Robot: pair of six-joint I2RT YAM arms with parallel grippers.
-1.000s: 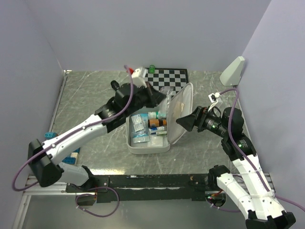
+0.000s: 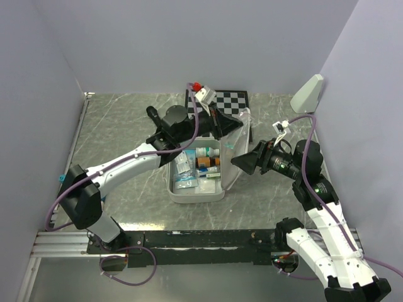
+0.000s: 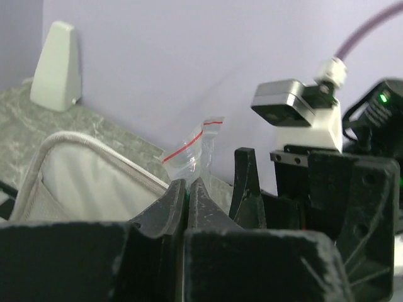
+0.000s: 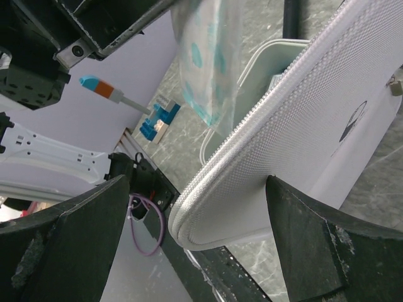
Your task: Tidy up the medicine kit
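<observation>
The medicine kit lies open, holding bottles, boxes and packets, its lid raised on the right. My left gripper is shut on a clear plastic bag with red seal lines, held high by the lid; in the right wrist view the bag, with teal shapes, hangs over the kit. My right gripper stands open at the lid's outer side; in the right wrist view the lid's padded rim lies between its fingers.
A checkered board lies behind the kit. A white stand is at the back right, and blue items lie at the left edge. The counter front is mostly clear.
My left gripper has moved right with the bag, from over the kit to the lid's top. My right arm looks still.
</observation>
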